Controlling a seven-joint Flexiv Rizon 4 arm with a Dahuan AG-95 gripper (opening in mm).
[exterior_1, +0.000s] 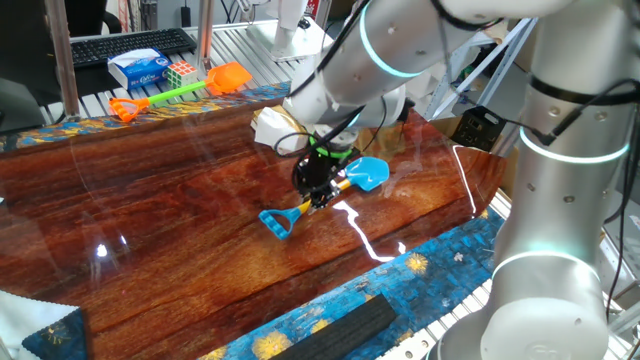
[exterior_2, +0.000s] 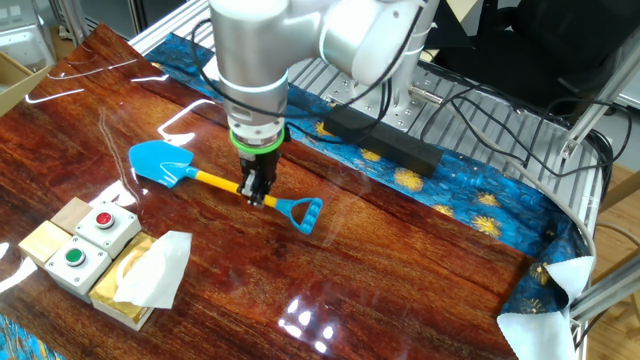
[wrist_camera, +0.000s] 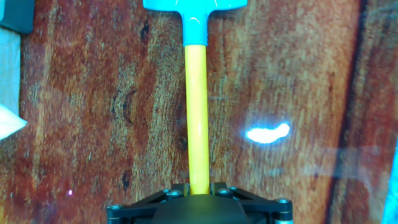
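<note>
A toy shovel with a blue blade (exterior_1: 367, 174), a yellow shaft (wrist_camera: 196, 112) and a blue grip (exterior_2: 301, 214) is at the middle of the glossy brown table. My gripper (exterior_1: 318, 200) points down over the shaft. In the wrist view, the fingers (wrist_camera: 220, 188) close in on both sides of the yellow shaft with no visible gap, so it looks shut on the shovel. The blade extends ahead, partly cut off by the top of that view. Whether the shovel touches the table or is slightly raised, I cannot tell.
Button boxes (exterior_2: 108, 227) and a white paper (exterior_2: 158, 272) stand near the shovel. Behind the far edge lie an orange-and-green shovel (exterior_1: 180, 92), a Rubik's cube (exterior_1: 181, 74) and a tissue pack (exterior_1: 138, 68). A black bar (exterior_1: 340, 330) lies along the near edge. Most of the tabletop is clear.
</note>
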